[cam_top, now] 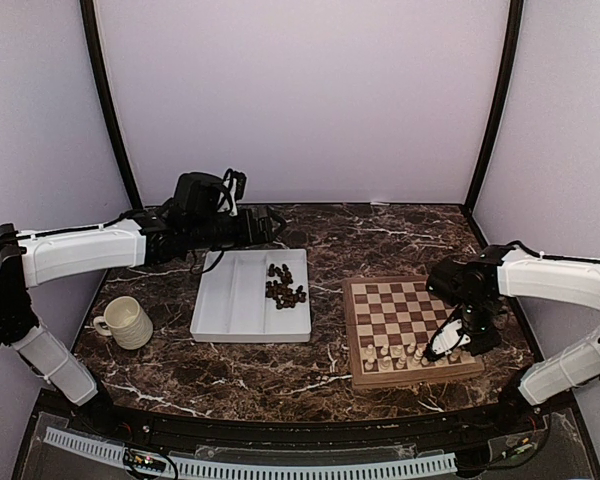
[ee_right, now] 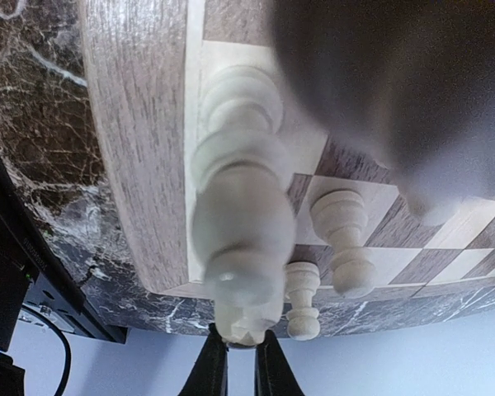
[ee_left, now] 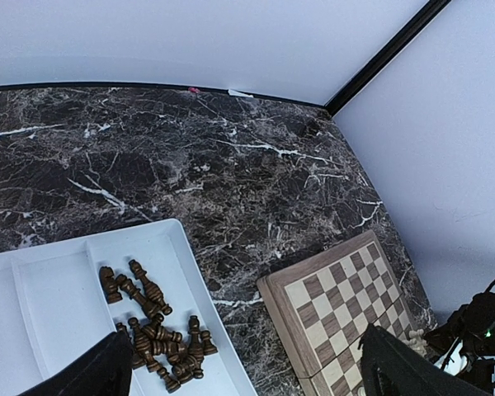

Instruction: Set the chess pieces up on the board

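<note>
The wooden chessboard [cam_top: 400, 300] has white pieces standing along its near rows, including a white pawn [ee_right: 346, 247] seen in the right wrist view. My right gripper is low over the board's near right part, shut on a white chess piece [ee_right: 243, 301], its tips mostly hidden by the piece. My left gripper hangs open above the white tray [cam_top: 230, 295], which holds dark brown pieces [ee_left: 153, 338] lying in a heap in its right compartment; the other compartments look empty.
A white mug [cam_top: 128, 322] stands at the left of the marble table. The back of the table and the space between tray and board are mostly clear.
</note>
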